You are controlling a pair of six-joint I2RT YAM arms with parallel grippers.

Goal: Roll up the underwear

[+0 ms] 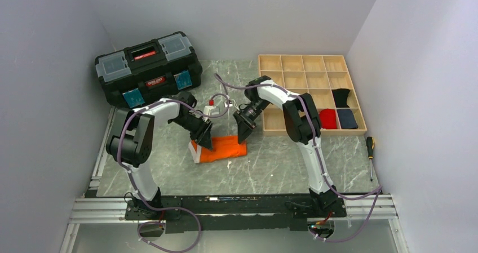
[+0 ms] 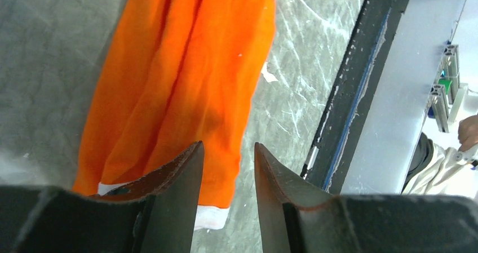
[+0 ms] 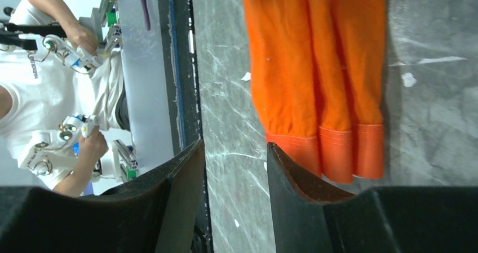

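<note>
The orange underwear (image 1: 222, 149) lies folded into a long strip on the grey table, running left to right between the two arms. Its left end shows a white band (image 2: 211, 217); lengthwise folds run to the stitched orange edge (image 3: 338, 146) at its right end. Over the left part hovers my left gripper, part open, one finger in front of the cloth and nothing held. My right gripper is also part open by the strip's right end, its gap over bare table and no cloth between its fingers.
A wooden compartment box (image 1: 270, 133) stands at the back right, holding a red roll (image 1: 327, 118) and dark rolls. A black toolbox (image 1: 147, 70) fills the back left. A screwdriver (image 1: 370, 151) lies at the right edge. The front of the table is clear.
</note>
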